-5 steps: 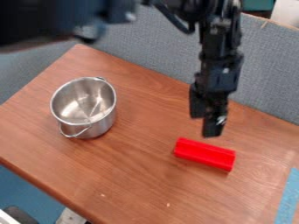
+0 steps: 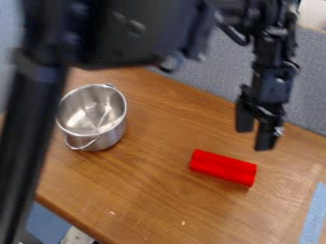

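A red cylinder [image 2: 223, 168] lies on the wooden table [image 2: 152, 200], right of centre. A steel pot [image 2: 91, 115] with side handles stands on the left. My black gripper [image 2: 258, 127] hangs at the right, above and behind the red cylinder and apart from it. Its fingers are blurred, and whether they are open or shut is unclear.
A large blurred dark part of the arm crosses the top and the left edge. A grey backdrop runs along the table's back. A pale blue strip [image 2: 312, 214] lies at the right edge. The table's middle is clear.
Compared with about a second ago, my gripper is farther right, and the dark arm part now reaches down the left side. The pot and cylinder have not moved.
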